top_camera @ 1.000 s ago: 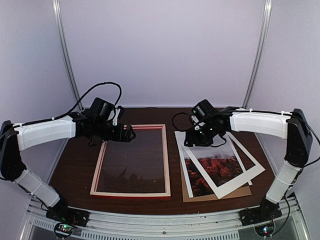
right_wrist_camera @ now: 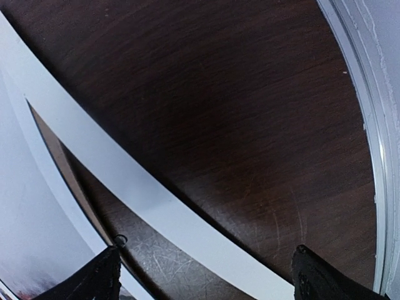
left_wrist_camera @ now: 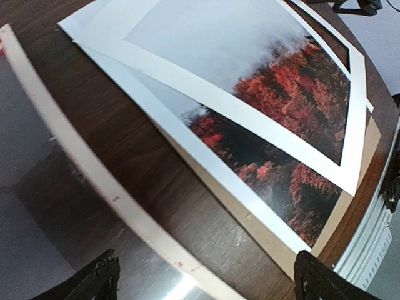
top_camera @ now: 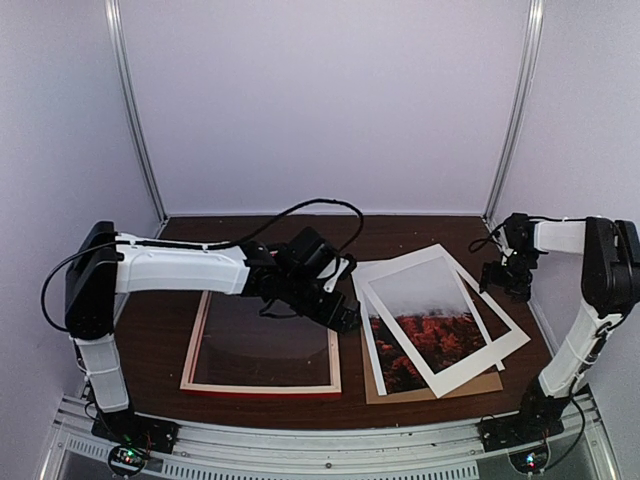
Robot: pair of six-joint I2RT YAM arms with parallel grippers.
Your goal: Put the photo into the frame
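An empty frame (top_camera: 187, 370) with pale wooden edges and dark glazing lies left of centre. Right of it are a photo (top_camera: 435, 335) of red foliage under fog, a white mat (top_camera: 462, 370) askew on top, and a brown backing board (top_camera: 440, 396) beneath. My left gripper is open above the gap between the frame's right rail and the stack, holding nothing. My right gripper stands open over the stack's upper right, above the white border strips, with nothing between its fingers.
The table (right_wrist_camera: 250, 125) has bare wood at the back and right, bordered by walls and a metal edge (right_wrist_camera: 362, 112) close to my right gripper.
My left gripper has moved right and toward the front, from over the frame toward the stack. My right gripper has moved right, away from over the photo, to the stack's far right.
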